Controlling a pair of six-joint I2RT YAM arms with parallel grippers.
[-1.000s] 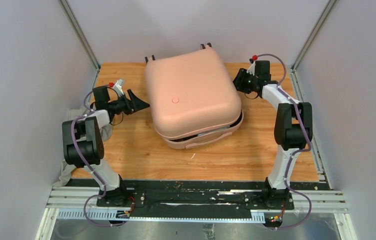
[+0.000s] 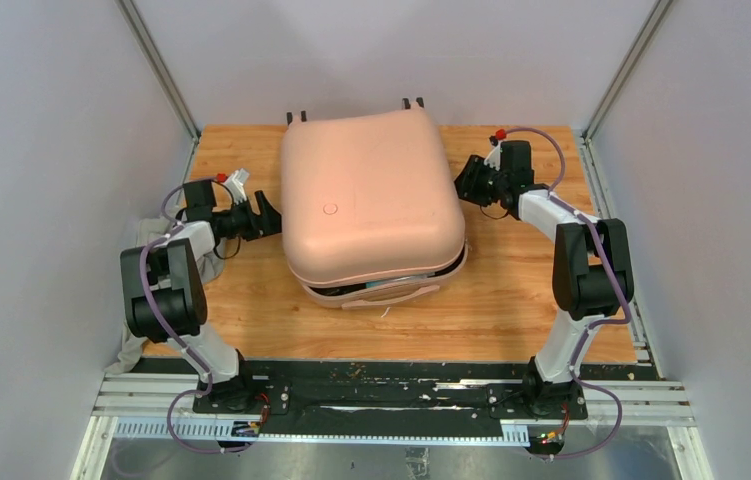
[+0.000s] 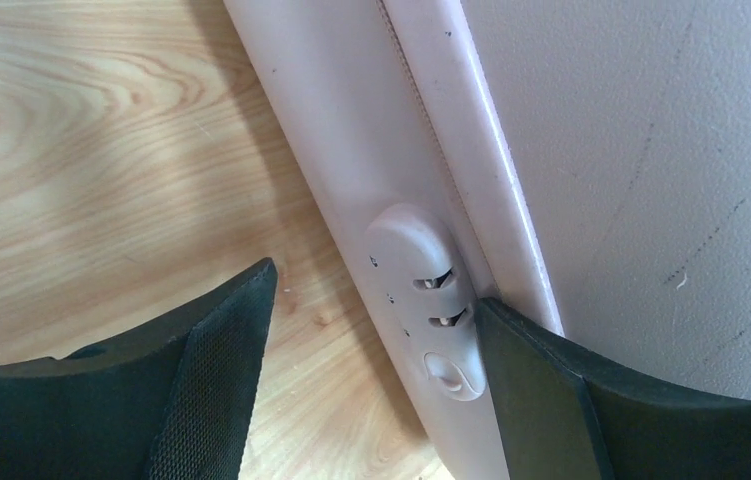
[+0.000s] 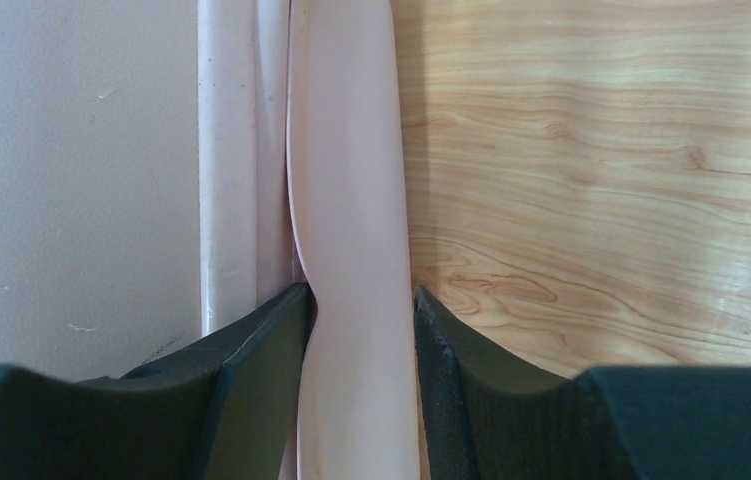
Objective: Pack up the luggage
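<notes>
A large pink suitcase (image 2: 371, 195) lies in the middle, lid down over its base, with a dark gap along the front edge. My left gripper (image 2: 264, 210) is open at its left side; in the left wrist view one finger (image 3: 631, 430) presses by the latch plate (image 3: 421, 290) in the side, the other (image 3: 191, 390) is over bare wood. My right gripper (image 2: 465, 178) is at the right side, open; in the right wrist view its fingers (image 4: 251, 400) stand either side of a pink strip (image 4: 351, 150) along the case edge.
Bare wooden table (image 2: 511, 300) shows at front and right. A light cloth (image 2: 131, 348) lies along the left edge, under the left arm. Walls enclose both sides and the back.
Over the last second the suitcase shifted left and toward the front and turned straighter, both grippers moving with it.
</notes>
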